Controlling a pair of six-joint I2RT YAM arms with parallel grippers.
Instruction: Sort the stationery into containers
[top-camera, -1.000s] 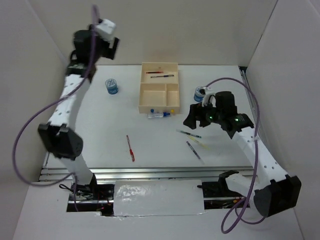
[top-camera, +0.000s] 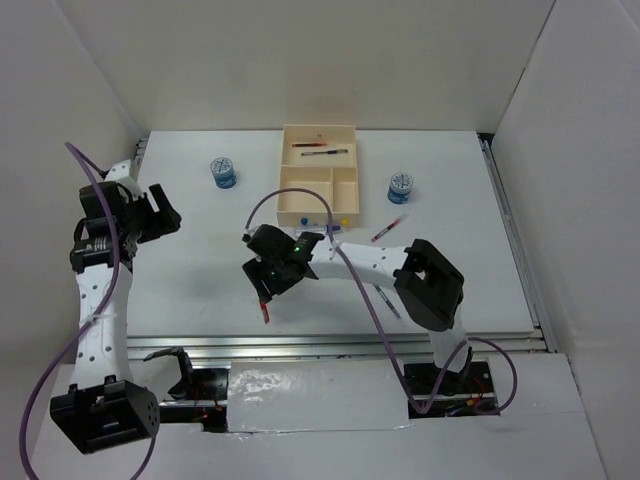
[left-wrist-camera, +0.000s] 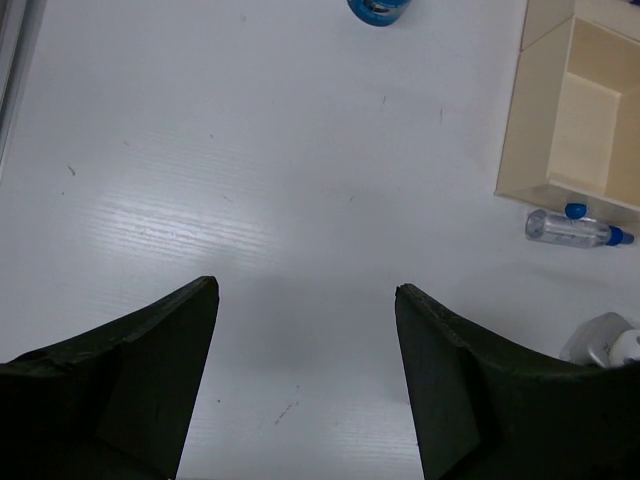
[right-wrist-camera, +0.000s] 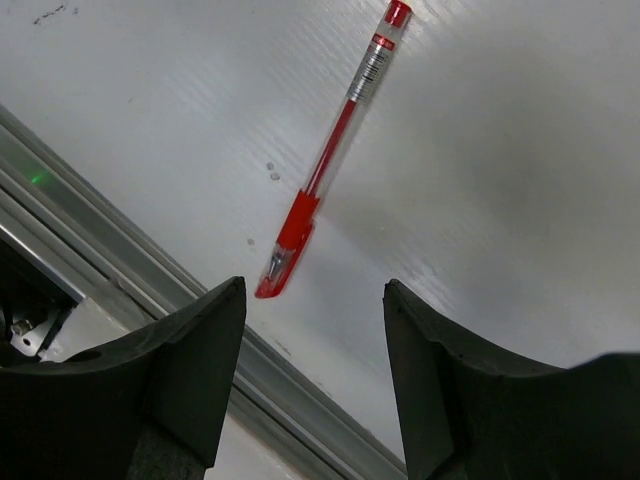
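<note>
A red pen (right-wrist-camera: 334, 150) lies on the table in the right wrist view, beyond the fingertips and slanting from upper right to lower left. My right gripper is open above the table with nothing between its fingers; from the top it hides most of that pen. At the far left, my left gripper hangs open over bare table, empty. The beige divided box (top-camera: 318, 168) stands at the back middle, two pens (top-camera: 325, 152) in its rear compartment. On the right lie a pink pen (top-camera: 389, 228) and a dark pen (top-camera: 386, 301).
A small clear bottle with a blue cap (left-wrist-camera: 568, 229) lies against the box's front. Two blue-lidded jars stand on the table, one left (top-camera: 223, 172) and one right (top-camera: 400, 187). The table's left half is mostly clear. A metal rail (top-camera: 330, 346) runs along the front edge.
My right arm has swung left from the right side to above the red pen. My left arm has drawn back from the rear left and come lower along the left edge.
</note>
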